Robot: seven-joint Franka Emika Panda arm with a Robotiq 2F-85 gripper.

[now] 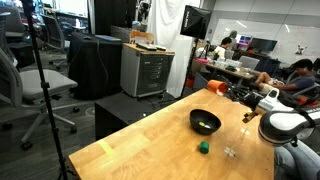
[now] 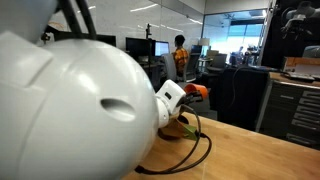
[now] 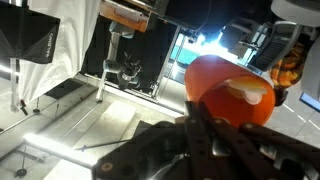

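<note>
An orange cup-like vessel (image 1: 217, 87) hangs above the table, just beyond and right of the black bowl (image 1: 205, 125). My gripper (image 1: 228, 93) is shut on it. In the wrist view, the orange vessel (image 3: 222, 78) fills the space ahead of the dark fingers, its opening turned partly toward the camera, with a pale patch inside. Small yellowish bits show inside the black bowl. A green object (image 1: 204, 147) sits on the table in front of the bowl. Behind the white arm in exterior view 2, the orange vessel (image 2: 197, 90) is partly visible.
The wooden table (image 1: 140, 150) is clear to the left of the bowl. A dark cable (image 2: 205, 150) loops beside the arm. Beyond the table stand a grey drawer cabinet (image 1: 145, 72) and office chairs (image 1: 40, 85).
</note>
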